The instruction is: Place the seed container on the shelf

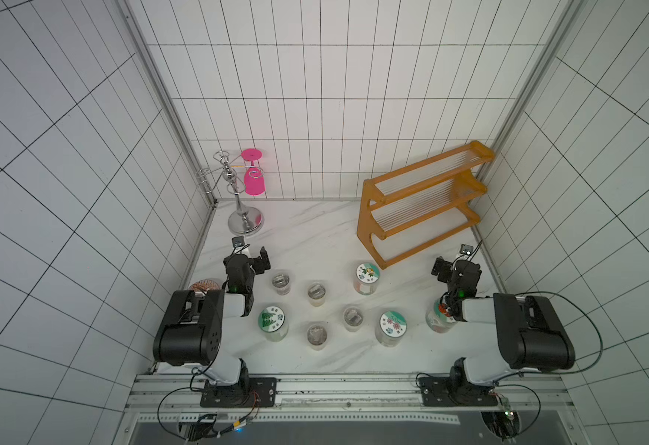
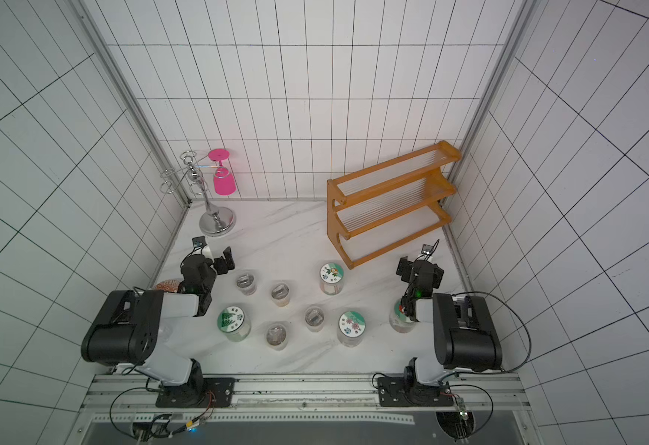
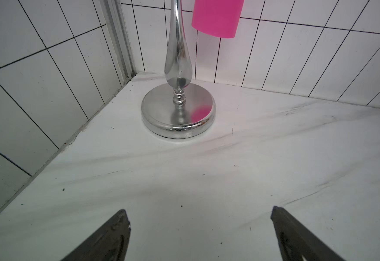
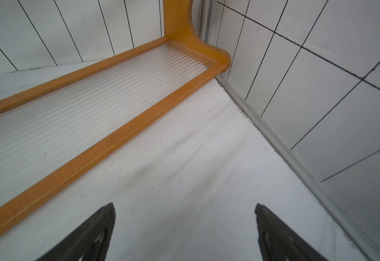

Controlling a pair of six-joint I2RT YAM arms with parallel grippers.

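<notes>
Several clear jars with printed green-and-white lids stand upright on the table: one (image 1: 367, 276) before the shelf, one (image 1: 392, 325) nearer the front, one (image 1: 272, 320) at the left, and one (image 1: 438, 319) partly hidden under the right arm. Which of them is the seed container, I cannot tell. The wooden shelf (image 1: 435, 212) has clear ribbed panels, and its tiers look empty. My left gripper is open over bare table, left of the jars. Open as well, my right gripper hangs in front of the shelf's right end, with nothing between its fingers.
Several small glass cups (image 2: 280, 294) stand between the jars. At the back left is a chrome stand (image 1: 245, 219) with a pink goblet (image 1: 254, 180) hung on it. A pinkish-brown item (image 1: 205, 285) is partly covered by the left arm. Bare table lies between stand and shelf.
</notes>
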